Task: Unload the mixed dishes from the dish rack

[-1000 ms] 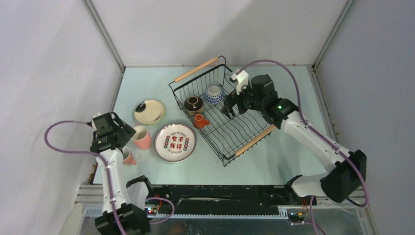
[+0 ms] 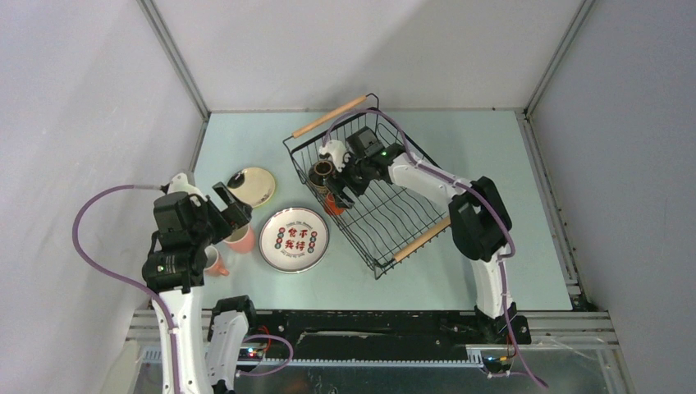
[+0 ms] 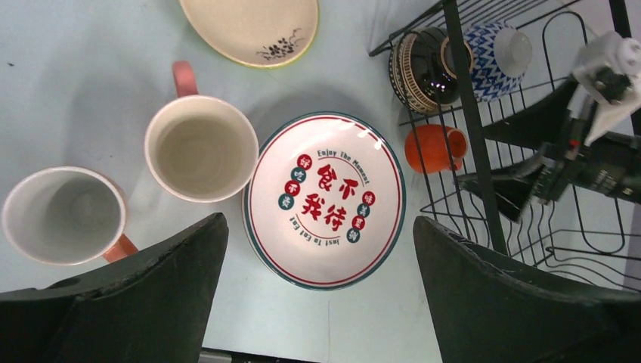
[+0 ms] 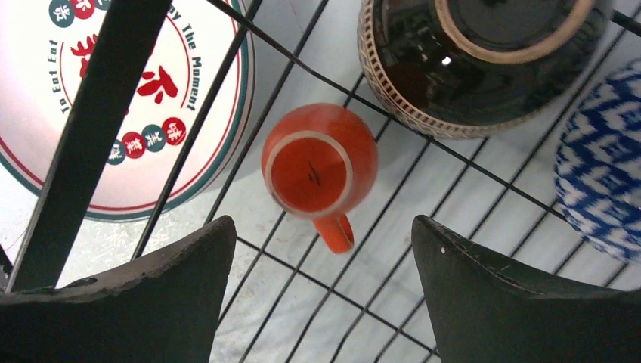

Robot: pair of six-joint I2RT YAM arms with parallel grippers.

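Observation:
The wire dish rack (image 2: 392, 215) with wooden handles holds a small orange cup (image 4: 325, 170), a dark brown bowl (image 4: 469, 68) and a blue-patterned bowl (image 4: 605, 166). In the right wrist view the orange cup's base faces the camera, its handle pointing down toward my right gripper's fingers. My right gripper hangs over the rack by the cup, its fingers apart with nothing between them. Over the table on the left, my left gripper (image 2: 233, 204) stands open and empty. The blue-patterned bowl is hidden under the right arm in the top view.
Outside the rack on the table are a white plate with red lettering (image 3: 327, 200), a cream plate (image 3: 261, 26) and two pink mugs, one nearer the white plate (image 3: 201, 149) than the other (image 3: 64, 215). Free table lies right of the rack.
My right gripper has moved left across the rack toward the orange cup, its arm now covering the blue-patterned bowl. The left gripper has shifted right, over the pink mugs. The dishes have stayed put.

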